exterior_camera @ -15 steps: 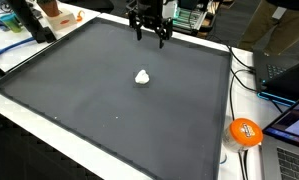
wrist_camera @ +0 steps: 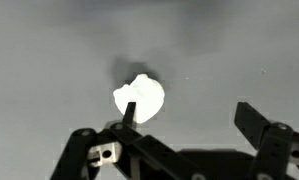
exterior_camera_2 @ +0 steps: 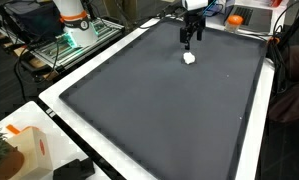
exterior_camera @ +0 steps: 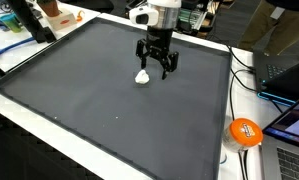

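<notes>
A small white crumpled object (exterior_camera: 142, 77) lies on the dark grey board (exterior_camera: 99, 102). My gripper (exterior_camera: 154, 69) hangs open over the board, close to the white object in exterior view 1. From the other side, exterior view 2 has the white object (exterior_camera_2: 189, 58) just in front of the gripper (exterior_camera_2: 193, 43). In the wrist view the white object (wrist_camera: 141, 97) appears beyond the left finger, whose tip overlaps its lower edge. Nothing sits between the widely spread fingers.
An orange round-topped device (exterior_camera: 243, 133) stands off the board's right edge, with cables and a laptop (exterior_camera: 281, 75) nearby. Various items crowd the far left corner. Most of the board is bare.
The gripper has come from the board's far edge toward the camera and down, nearer the white object. It stays open, and the white object has not moved.
</notes>
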